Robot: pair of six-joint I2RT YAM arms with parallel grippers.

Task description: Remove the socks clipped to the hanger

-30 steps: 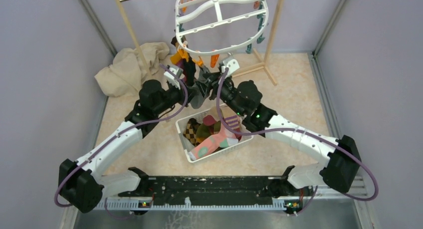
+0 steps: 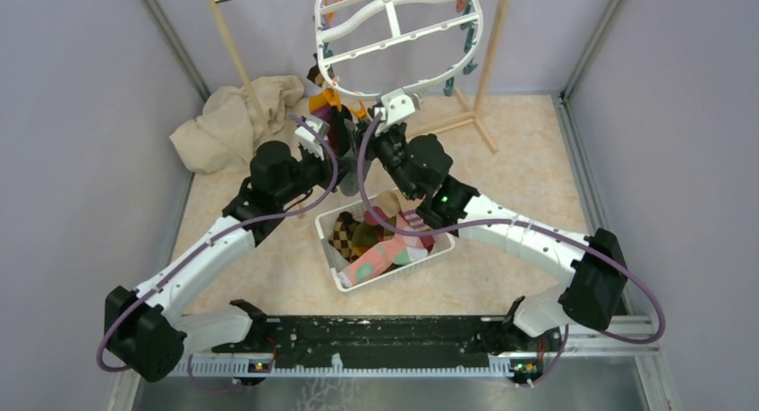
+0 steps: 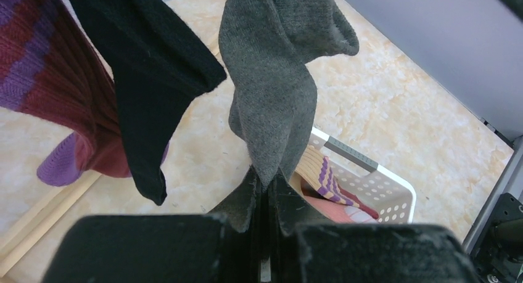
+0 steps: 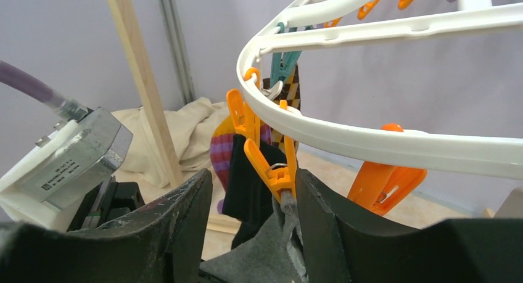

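Observation:
A grey sock (image 3: 271, 104) hangs from an orange clip (image 4: 279, 172) on the white hanger (image 4: 413, 144). My left gripper is shut on the grey sock. My right gripper is raised at that clip, its fingers part open on either side of the clip's lower end and the sock's top; contact cannot be told. A black sock (image 3: 148, 92), a maroon-and-purple sock (image 3: 74, 98) and a checkered sock (image 4: 291, 92) hang close by on the left.
A white basket (image 2: 421, 263) of loose socks stands on the floor below the hands. The wooden stand (image 2: 488, 71) rises behind, and a beige cloth (image 2: 219, 129) lies at back left.
The left arm has stayed about still.

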